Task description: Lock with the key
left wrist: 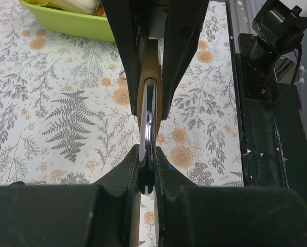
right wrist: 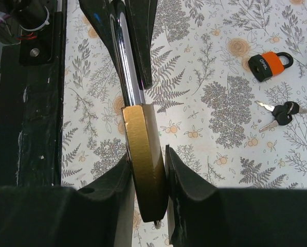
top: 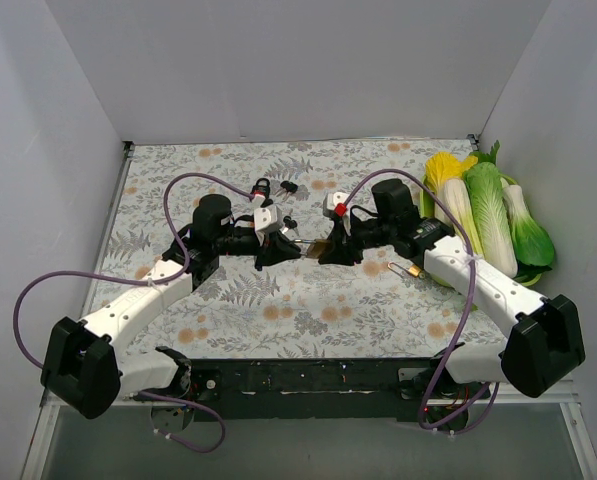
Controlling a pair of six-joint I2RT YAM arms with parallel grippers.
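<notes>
A brass lock body (right wrist: 144, 159) with a long steel shackle (left wrist: 148, 118) is held between my grippers above the middle of the table. My left gripper (top: 288, 248) is shut on the shackle end. My right gripper (top: 331, 252) is shut on the brass body. An orange-and-black padlock (right wrist: 269, 66) lies on the table, with a bunch of black-headed keys (right wrist: 282, 112) beside it in the right wrist view. No key shows clearly in either gripper.
A green basket of vegetables (top: 493, 215) fills the table's right side. A small orange-and-silver item (top: 408, 270) lies beside it. The patterned table (top: 288, 325) is clear at the front; walls stand at the back and sides.
</notes>
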